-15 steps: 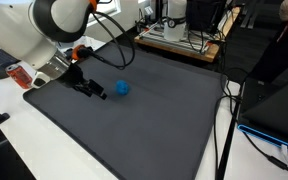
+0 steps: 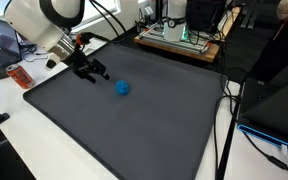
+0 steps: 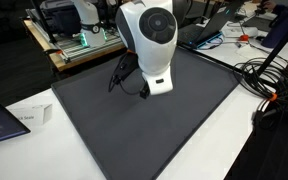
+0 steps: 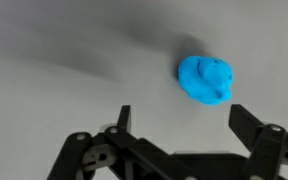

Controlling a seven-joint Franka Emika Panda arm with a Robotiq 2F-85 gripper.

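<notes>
A blue rounded lump (image 4: pixel 205 80), its surface uneven, rests on the dark board. In exterior view 1 the same blue lump (image 2: pixel 122 87) is to the right of my gripper (image 2: pixel 99 75). The wrist view has my gripper open, its two fingers wide apart and nothing between them. There the lump lies past the fingertips, closer to the right finger (image 4: pixel 246 125), and does not touch either. The arm hides the lump in exterior view 2.
The dark board (image 2: pixel 124 125) is bare around the lump, with much free room to its right and in front. An orange-red can (image 2: pixel 21 76) stands beyond its left edge. Cables (image 3: pixel 269 85) lie past the board's edge in exterior view 2.
My gripper has moved back and up from the board's left front. The blue lump stays in place.
</notes>
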